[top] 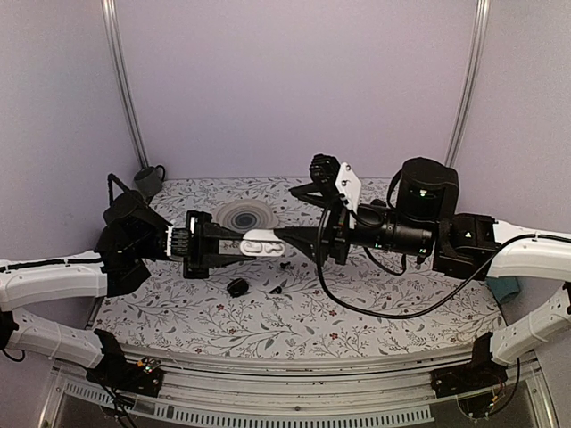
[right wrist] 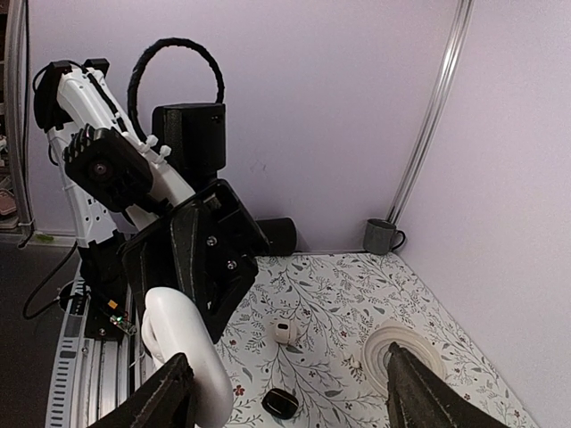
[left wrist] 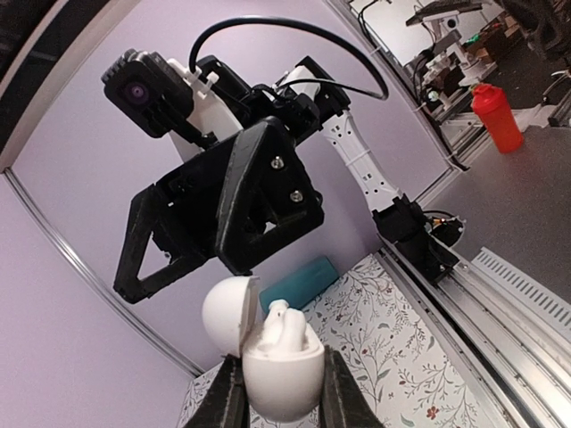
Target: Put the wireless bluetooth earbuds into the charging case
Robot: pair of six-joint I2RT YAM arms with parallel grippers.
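My left gripper (top: 236, 247) is shut on the white charging case (top: 263, 246), held up over the table with its lid raised; in the left wrist view the case (left wrist: 282, 374) shows white earbud shapes (left wrist: 287, 325) inside. My right gripper (top: 299, 214) is part open beside the case, a lower fingertip at the lid's edge. In the right wrist view the case (right wrist: 201, 374) is by one of its fingers, with a wide gap to the other; nothing is gripped there.
Below on the patterned table are a round coaster (top: 243, 217), a small black object (top: 237, 286) and other small items. A grey mug (top: 149, 180) stands at the back left and a teal object (top: 503, 290) at the right edge. The front table area is clear.
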